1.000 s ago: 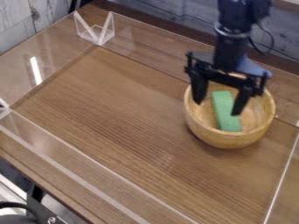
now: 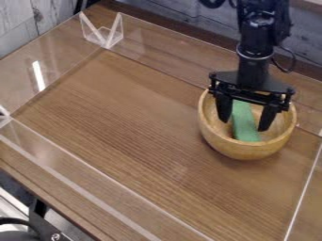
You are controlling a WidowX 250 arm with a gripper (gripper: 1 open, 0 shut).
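Note:
My black gripper [image 2: 248, 112] is open over a wooden bowl [image 2: 247, 147] on the right of the table, its fingers reaching down inside the rim at left and right. A green object [image 2: 244, 132] lies in the bowl between the fingers; whether they touch it I cannot tell.
The wooden table [image 2: 101, 132] is clear on the left and in front. A clear plastic V-shaped object [image 2: 105, 33] stands at the back left. A grey wall borders the back. A dark object is partly in view at the bottom left corner.
The gripper has moved slightly lower and toward the middle of the bowl, over the green object, with its arm more upright.

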